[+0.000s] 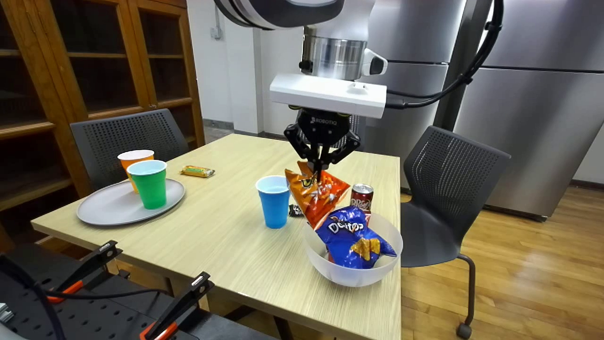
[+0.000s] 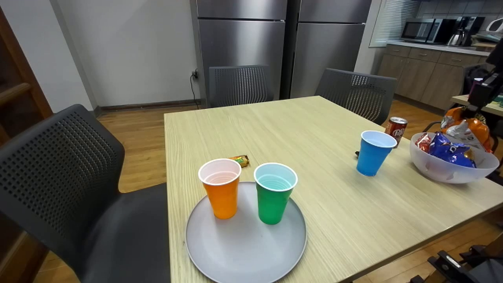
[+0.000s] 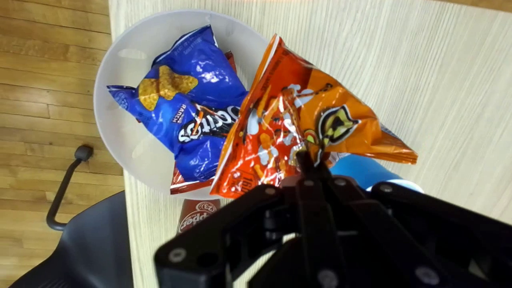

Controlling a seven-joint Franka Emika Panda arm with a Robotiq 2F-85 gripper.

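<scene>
An orange chip bag (image 1: 315, 195) hangs from my gripper (image 1: 317, 173), which is shut on the bag's film. In the wrist view the bag (image 3: 283, 129) spreads beyond the fingertips and overlaps the bowl's rim. The translucent white bowl (image 1: 354, 276) stands near the table's right edge. Inside it lies a blue Doritos bag (image 1: 352, 237), with a red bag (image 3: 185, 185) partly hidden beneath. From the second exterior view, the orange bag (image 2: 478, 129) shows above the bowl's far side, and my gripper there is partly cut off by the frame.
A blue cup (image 1: 275, 204) stands left of the bowl, with a small dark wrapper (image 1: 295, 210) beside it. Behind the bowl is a Dr Pepper can (image 1: 362, 196). Orange (image 2: 221, 193) and green (image 2: 272, 200) cups stand on a grey plate (image 2: 245, 259), near a yellow-wrapped bar (image 1: 197, 171).
</scene>
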